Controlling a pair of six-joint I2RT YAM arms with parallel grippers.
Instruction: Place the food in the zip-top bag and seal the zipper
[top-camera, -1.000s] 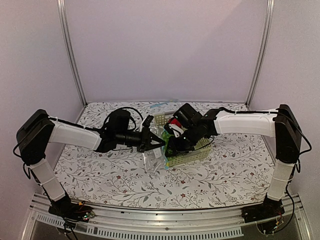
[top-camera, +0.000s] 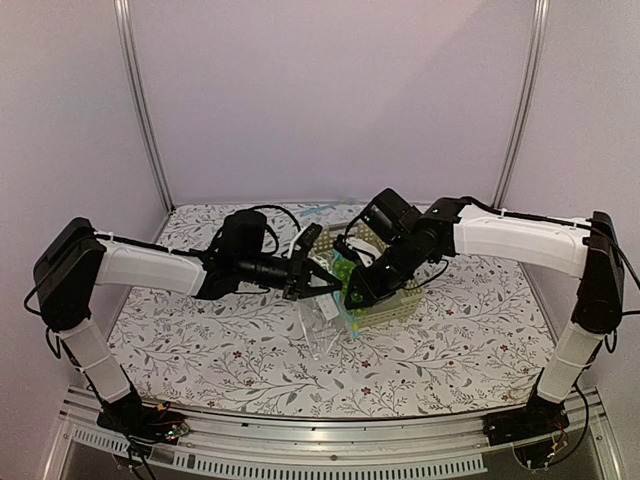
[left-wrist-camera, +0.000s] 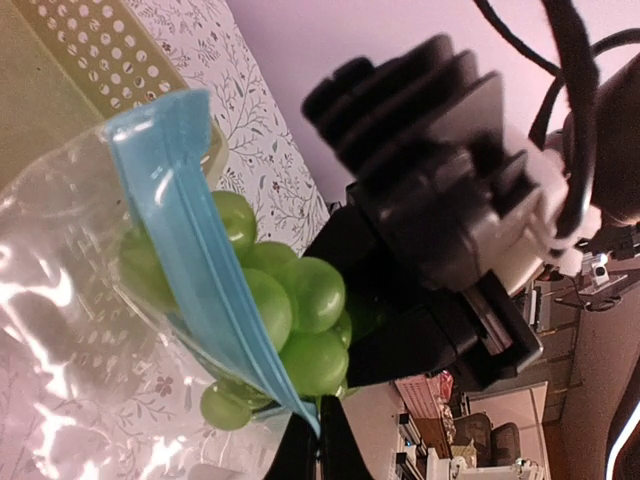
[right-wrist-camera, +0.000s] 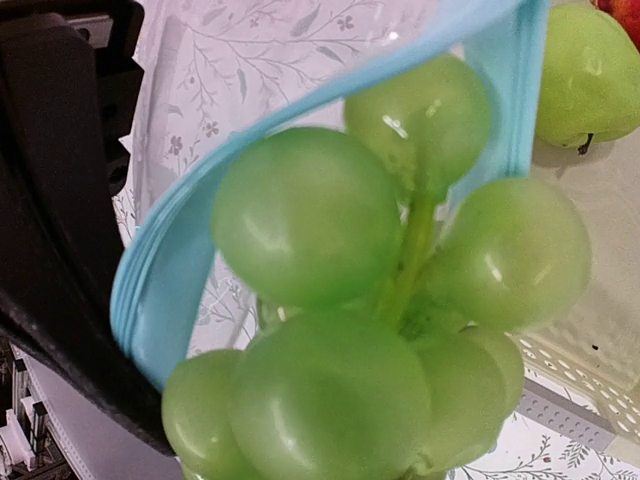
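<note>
A clear zip top bag (left-wrist-camera: 60, 330) with a blue zipper band (left-wrist-camera: 215, 270) hangs from my left gripper (top-camera: 336, 288), which is shut on the band's edge between its fingertips. A bunch of green grapes (right-wrist-camera: 315, 390) is in my right gripper (top-camera: 356, 295), close beside the left one. In the right wrist view the grapes hide my right fingers. The blue band (right-wrist-camera: 160, 310) curves around the bunch's far side, and upper grapes overlap the bag's opening. Most of the bunch appears at the mouth rather than deep in the bag.
A pale perforated basket (top-camera: 400, 308) stands behind and under the right gripper. In the right wrist view it holds a green apple (right-wrist-camera: 585, 75), with a red fruit (right-wrist-camera: 625, 15) at the corner. The patterned table (top-camera: 220, 360) is clear in front.
My right gripper moved slightly right with the grapes. The left gripper shifted slightly right, and the bag hangs lower in front of it.
</note>
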